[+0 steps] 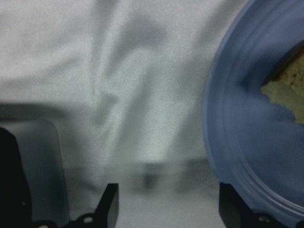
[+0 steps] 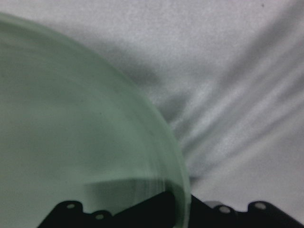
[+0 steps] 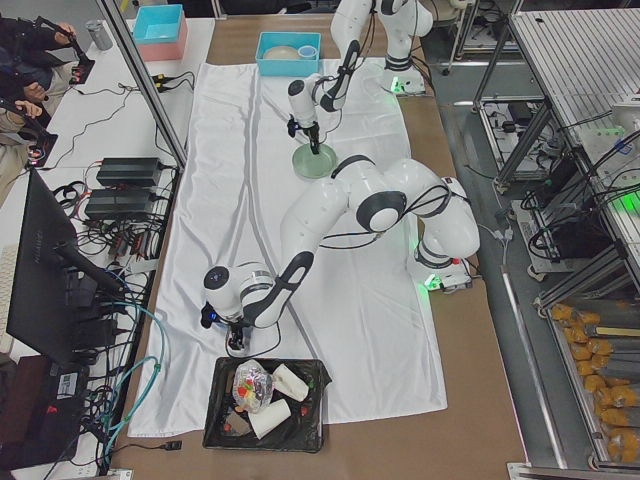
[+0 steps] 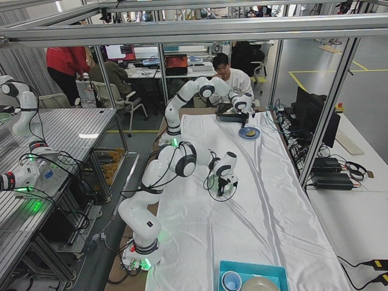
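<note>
A blue plate [image 1: 237,142] holding a piece of bread-like food [image 1: 289,90] lies at the right of the left wrist view; my left gripper is open over the cloth beside it, with nothing between its fingertips. A pale green plate [image 2: 76,123] fills the left of the right wrist view. My right gripper has its fingers closed in on that plate's rim, one on either side, so it is shut on the green plate.
A black tray [image 3: 215,420] with wrapped items and white rolls stands by the left arm at the table's end. A turquoise bin [image 4: 248,270] with cup and dish sits at the other end. The middle of the white cloth [image 4: 260,200] is clear.
</note>
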